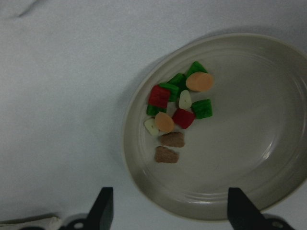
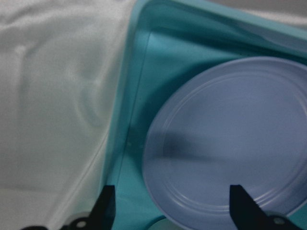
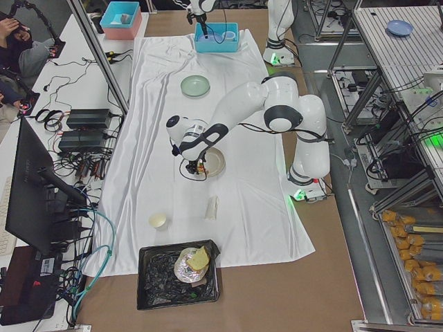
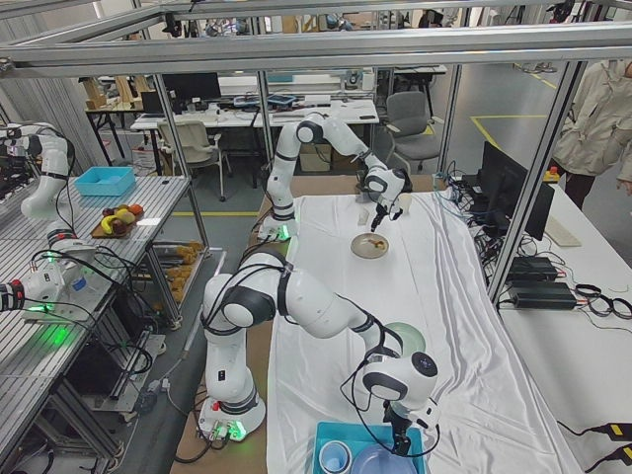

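My left gripper is open over a beige plate point(image 1: 230, 143) that holds chopped food pieces: green bits, red cubes point(image 1: 158, 96), orange slices point(image 1: 199, 82), pale slices and brown chunks point(image 1: 166, 154). Nothing is between its fingers. My right gripper is open above a blue plate point(image 2: 225, 129) in a teal bin point(image 2: 120, 110); its fingers hold nothing. A green plate point(image 3: 195, 86) lies on the white cloth between the two arms.
In the camera left view, a small cream cup point(image 3: 158, 221) and a pale packet point(image 3: 211, 208) lie on the cloth. A black tray point(image 3: 159, 290) with foil and a yellow item stands at the near edge. Monitor and cables line the left side.
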